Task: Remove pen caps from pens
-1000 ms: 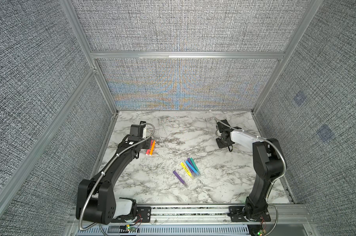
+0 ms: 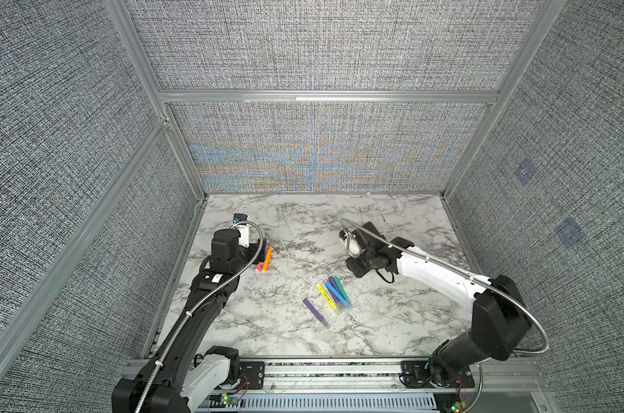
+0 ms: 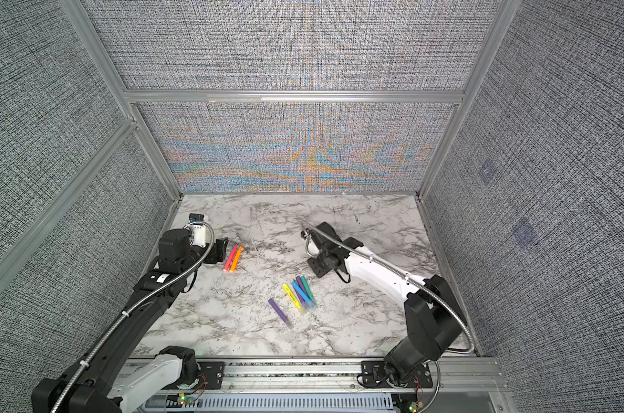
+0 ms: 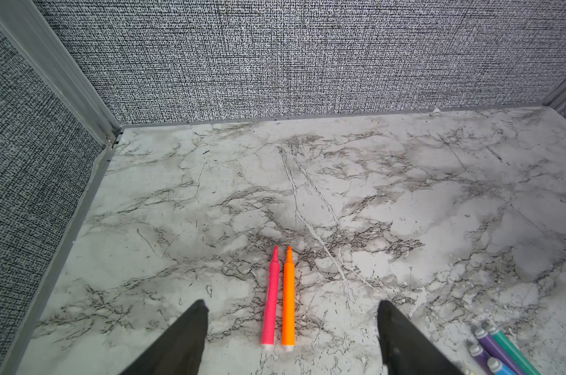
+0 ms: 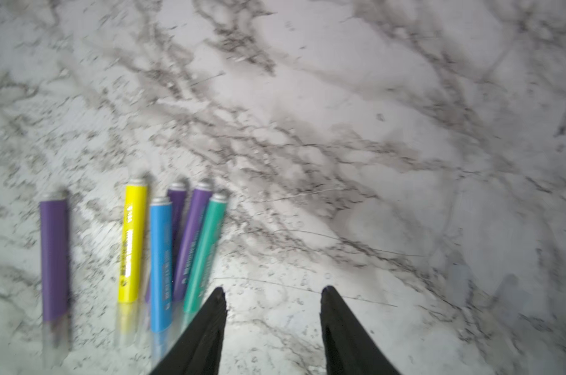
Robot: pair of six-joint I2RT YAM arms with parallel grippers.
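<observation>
A pink pen [image 4: 271, 300] and an orange pen [image 4: 288, 300] lie side by side near my left gripper, which is open above them. In the right wrist view, a loose cluster holds a yellow pen [image 5: 131, 243], a blue pen [image 5: 161, 262], a teal pen [image 5: 205, 256] and two purple pens [image 5: 191, 237] close together, with another purple pen [image 5: 53, 256] apart to the left; clear ends show at their lower tips. My right gripper is open, just to the right of the cluster, with nothing between its fingers.
The marble table [image 2: 312, 227] is clear at the back middle and front right. Fabric walls [image 2: 312, 144] with metal rails enclose it on the back and sides.
My right arm has swung left and forward toward the pen cluster. The left arm has shifted and turned slightly near the pink and orange pens. The pens have not moved.
</observation>
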